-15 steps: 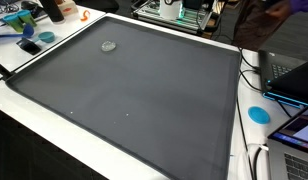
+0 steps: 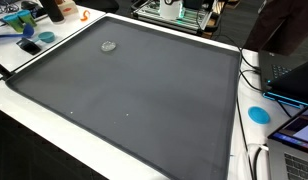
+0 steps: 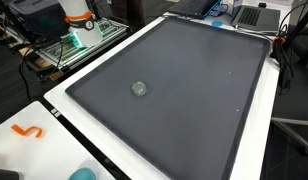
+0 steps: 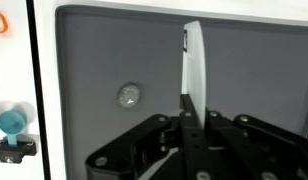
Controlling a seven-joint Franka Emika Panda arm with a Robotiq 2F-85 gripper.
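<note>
In the wrist view my gripper is shut on a long pale object [image 4: 195, 70]. This object is narrow, with a rounded far end and a small dark mark on one side; what it is I cannot tell. A small clear round piece [image 4: 128, 95] rests on the dark grey tray [image 4: 99, 140], left of the gripper and apart from it. The same clear piece [image 2: 108, 46] shows near the tray's far left in exterior view 1, and the piece [image 3: 139, 88] appears in exterior view 2. Neither exterior view shows the gripper's fingers.
Most of the tray [image 2: 144, 110] is bare. Beside it on the white table are a teal round-topped item [image 4: 11, 122] and an orange piece [image 3: 27, 131]. A blue disc [image 2: 259, 115] and laptops [image 2: 292, 160] stand along the right.
The dark figure at the upper right has shifted slightly, and a purple patch there is gone. The tray and the clear piece have stayed still.
</note>
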